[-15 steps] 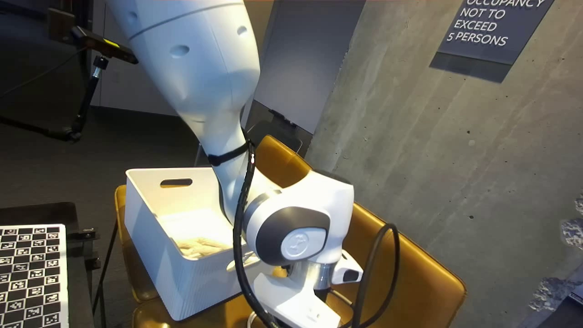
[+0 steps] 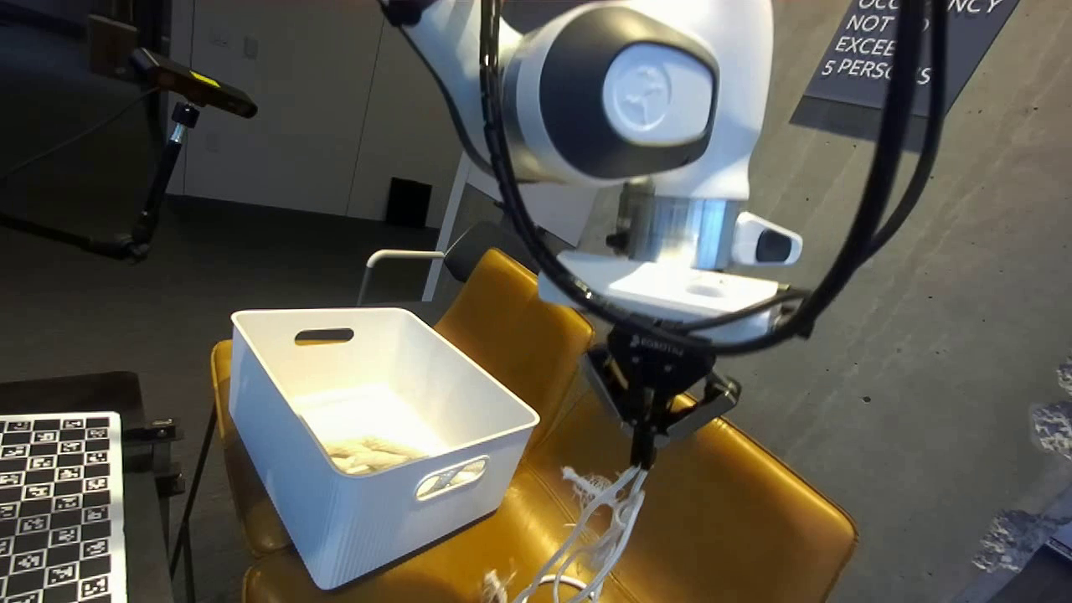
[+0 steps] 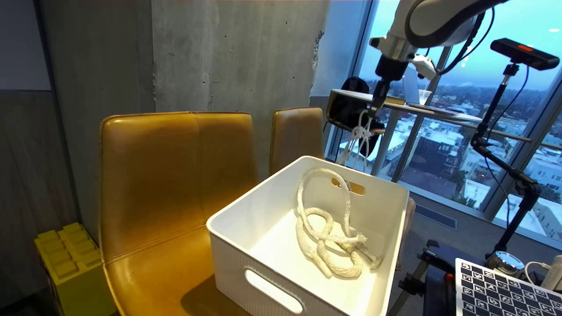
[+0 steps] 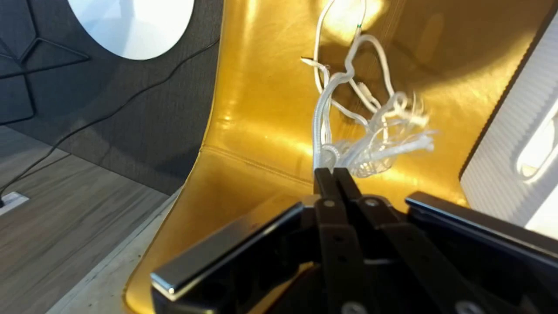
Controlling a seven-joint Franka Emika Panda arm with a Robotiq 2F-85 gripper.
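Pinched in my shut gripper [image 2: 643,457] is a tangled bundle of thin white cords [image 2: 603,533] with frayed ends. In the wrist view the fingertips of the gripper meet on the bundle [image 4: 366,136], and its loops spread out beyond them above the tan chair. Exterior view 2 has the gripper [image 3: 372,109] beyond the bin, the cords [image 3: 361,138] dangling below it. The white bin [image 2: 301,482] stands on the chairs beside the gripper. Thick cream rope [image 3: 337,253] lies coiled on the bin floor.
Tan leather chairs [image 3: 174,174] stand side by side beneath the bin. A camera on a stand [image 3: 527,55] and a checkered marker board [image 2: 60,512] are near the bin's other side. A yellow block [image 3: 71,258] sits on the floor. Concrete wall lies behind the chairs.
The arm has risen, bringing the gripper up above the chair seat and clear of the bin's side. The cords now hang in view beneath it; the bin has not moved.
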